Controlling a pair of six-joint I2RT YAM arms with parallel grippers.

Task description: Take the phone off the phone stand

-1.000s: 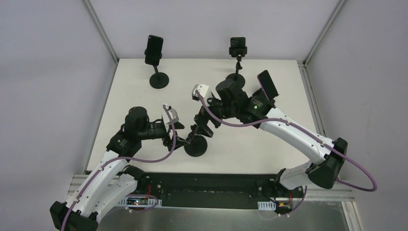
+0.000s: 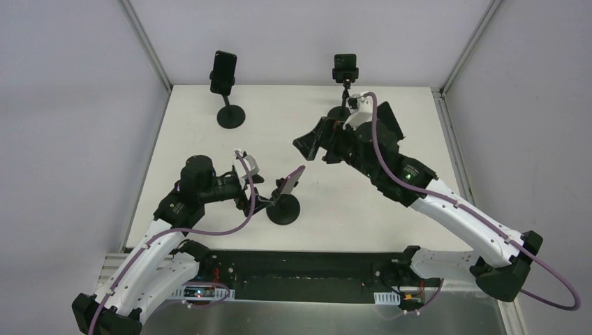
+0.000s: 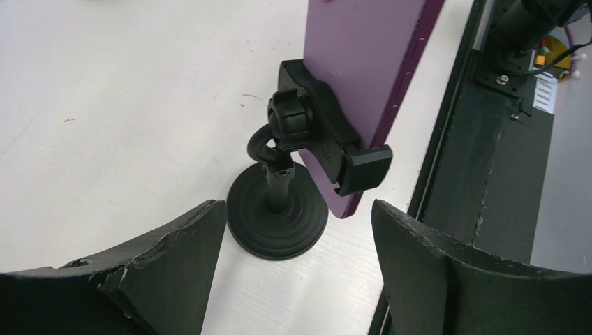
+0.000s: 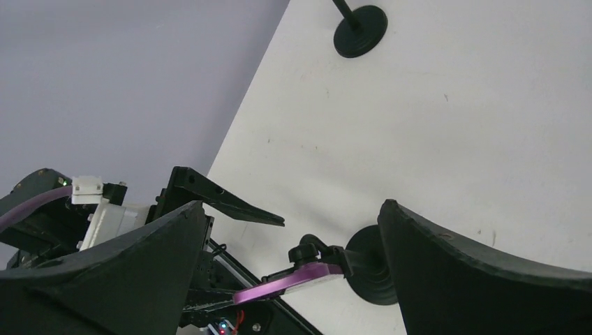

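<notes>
A pink phone leans in a black clamp stand at the front middle. In the left wrist view the phone sits in its clamp above the round base. My left gripper is just left of that stand, its fingers apart on either side below the clamp in the wrist view, holding nothing. My right gripper hangs open and empty above and to the right of the phone; in the right wrist view the phone shows low between its fingers, at a distance.
Other stands with dark phones stand at back left and back centre; another phone at the right is partly hidden by my right arm. The white table is clear between them.
My right gripper has moved up and back to the right, away from the pink phone, which is more exposed in the top view. The left arm is almost still.
</notes>
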